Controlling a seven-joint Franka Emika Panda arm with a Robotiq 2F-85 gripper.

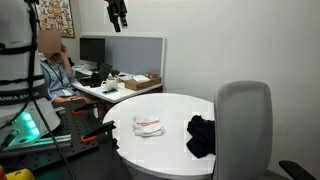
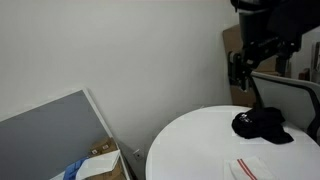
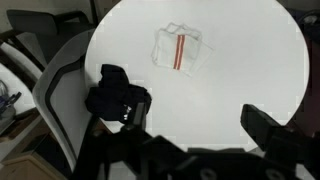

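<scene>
A white cloth with red stripes (image 1: 148, 126) lies folded on the round white table (image 1: 165, 155). Near the table's chair side rests a crumpled black cloth (image 1: 201, 136). High over the table hangs my gripper, its two dark fingers (image 3: 254, 118) spread wide with nothing between them. In the wrist view the striped cloth (image 3: 181, 48) is ahead of the fingers, while the black cloth (image 3: 117, 96) sits to their left. Both cloths are well apart from the gripper, which also shows in exterior view 2 (image 2: 262, 70).
A grey chair (image 1: 243, 130) stands against the table beside the black cloth. Behind are a desk with a monitor (image 1: 93, 50) and cardboard boxes (image 1: 136, 82), and a seated person (image 1: 55, 70). Much of the tabletop is bare.
</scene>
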